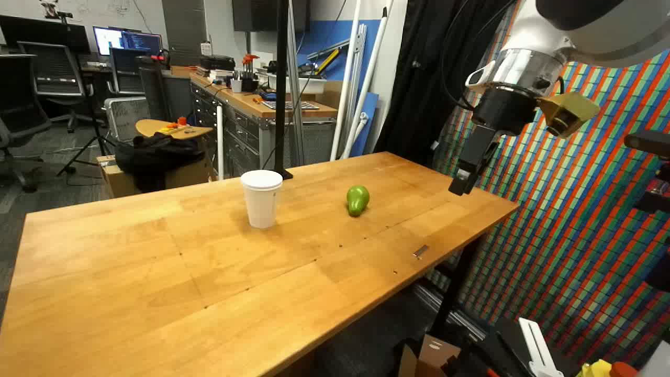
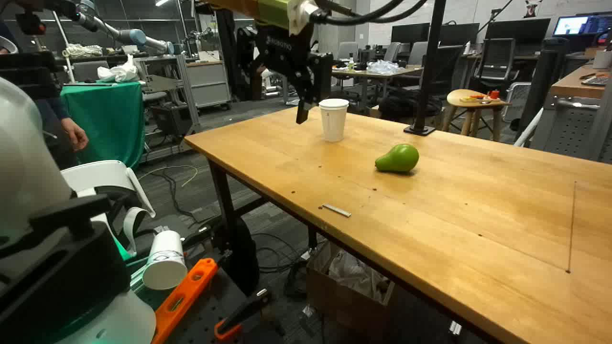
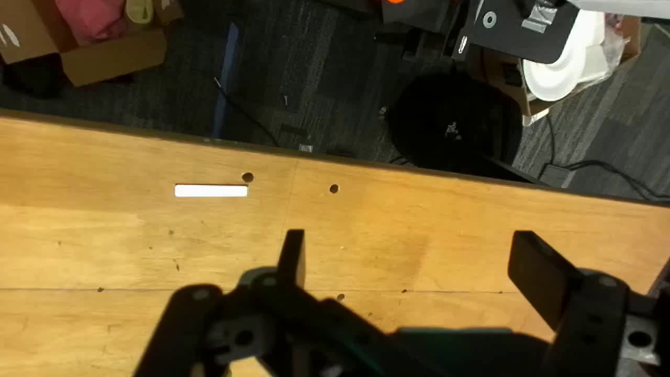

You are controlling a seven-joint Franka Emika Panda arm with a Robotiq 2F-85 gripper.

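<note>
My gripper is open, its two black fingers wide apart with only bare tabletop visible below and between them. It hangs above the table in both exterior views. A white lidded paper cup stands upright on the wooden table; one exterior view shows the same cup beyond the gripper. Lying on its side is a green pear-shaped fruit. Cup and fruit are well apart, and neither can be made out in the wrist view.
A thin metal strip lies close to the edge of the table. At the far edge rises a black post on a foot plate, near the fruit and cup. Much of the tabletop is bare.
</note>
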